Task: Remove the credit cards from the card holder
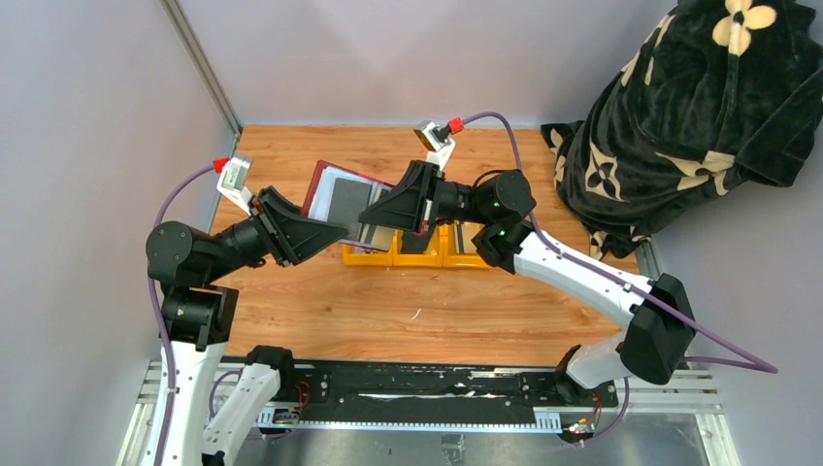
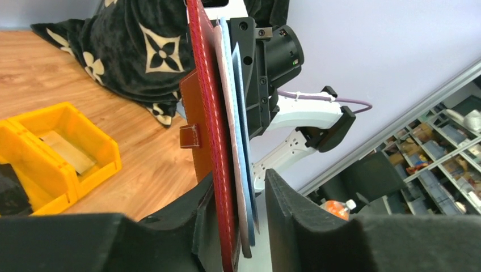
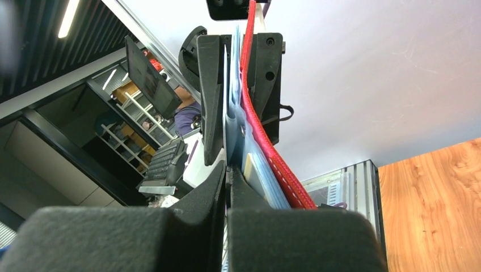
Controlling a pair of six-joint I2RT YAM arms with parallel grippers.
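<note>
The card holder (image 1: 335, 186), reddish-brown with pale clear sleeves, hangs opened out above the table between both grippers. Dark grey cards (image 1: 347, 202) show in its sleeves from above. My left gripper is part open around the holder's lower edge. One finger lies close to the red cover, and a gap separates the sleeves from the other finger (image 2: 278, 198). My right gripper is shut on the edge of a thin bluish sleeve, holding the holder up by it; no card shows between its tips. A cream edge (image 3: 253, 177) sticks out among the sleeves there.
Yellow bins (image 1: 419, 260) stand on the wooden table below the holder; a dark item (image 2: 12, 190) and a beige one (image 2: 71, 152) lie in them. A black patterned cloth (image 1: 679, 136) covers the back right. The table's front part is clear.
</note>
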